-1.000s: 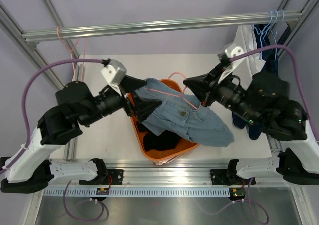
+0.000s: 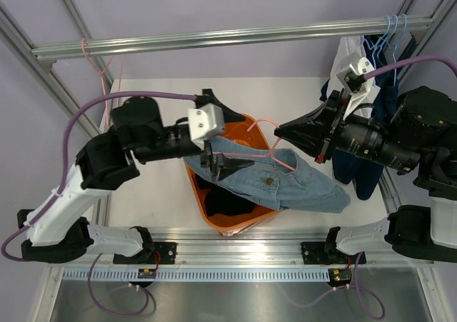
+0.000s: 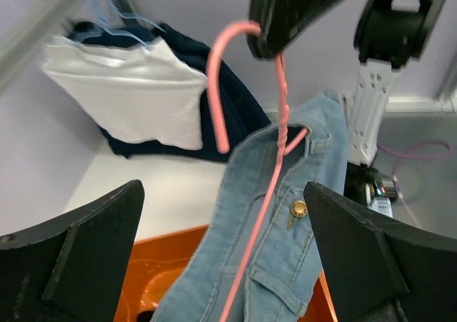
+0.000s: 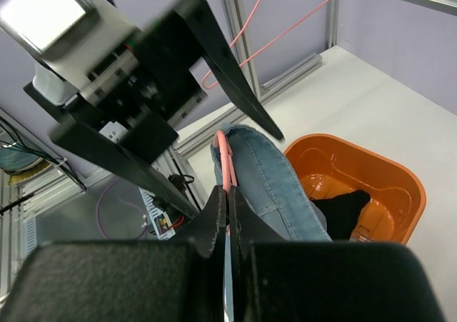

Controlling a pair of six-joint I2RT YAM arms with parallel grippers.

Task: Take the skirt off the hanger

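Note:
A denim skirt (image 2: 300, 190) with a pink hanger (image 2: 282, 161) in its waistband lies stretched over the orange basket. My right gripper (image 2: 280, 131) is shut on the hanger near its hook; in the right wrist view the pink wire (image 4: 226, 161) runs into its fingertips. My left gripper (image 2: 227, 140) stands open around the hanger's left end, over the skirt's waistband; in the left wrist view the denim (image 3: 278, 279) and hanger lie between and beyond its fingers.
An orange basket (image 2: 200, 200) holds black cloth. A rail (image 2: 214, 40) crosses the back, with empty pink hangers (image 2: 93, 61) at left and blue hangers with white and navy clothes (image 2: 360, 179) at right.
My left gripper has moved right, further over the skirt. My right gripper and hanger have gone right since about a second ago, the skirt shifting with them.

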